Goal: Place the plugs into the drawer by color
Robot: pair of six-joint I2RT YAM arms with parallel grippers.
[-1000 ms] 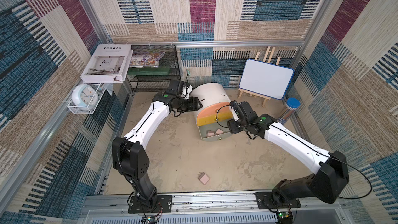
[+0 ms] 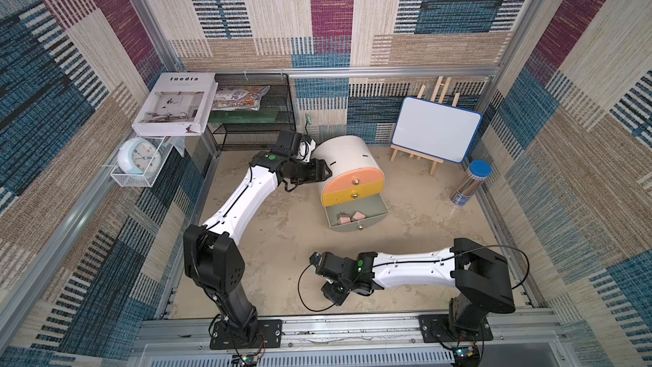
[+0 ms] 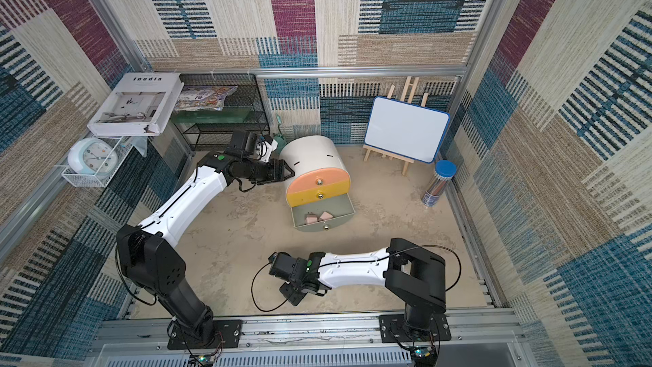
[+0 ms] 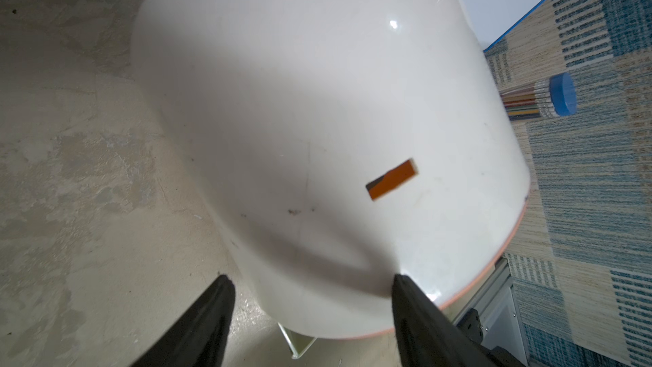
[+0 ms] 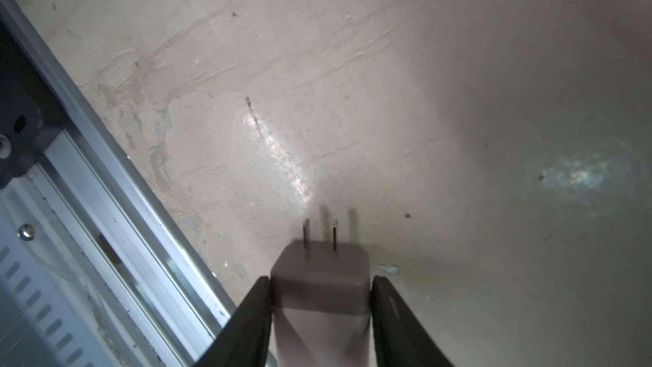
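A pink plug (image 5: 319,278) with two pins lies between my right gripper's fingers near the table's front edge. The fingers are very close to its sides; whether they grip it I cannot tell. The small drawer unit (image 2: 346,156) has a white shell, orange and yellow drawers, and a pulled-out grey-green bottom drawer (image 3: 323,224) holding pink plugs (image 3: 311,218). My left gripper stands open against the white shell's left part, the shell below and between its fingers.
A whiteboard (image 2: 436,129) on an easel and a pencil jar (image 2: 471,182) stand right of the unit. A wire rack (image 2: 251,129) and clock basket (image 2: 136,176) are at left. The front middle of the table is largely under my right arm.
My right arm has swung from beside the drawers down to the front, over the plug that lay there. My left arm has not visibly moved.
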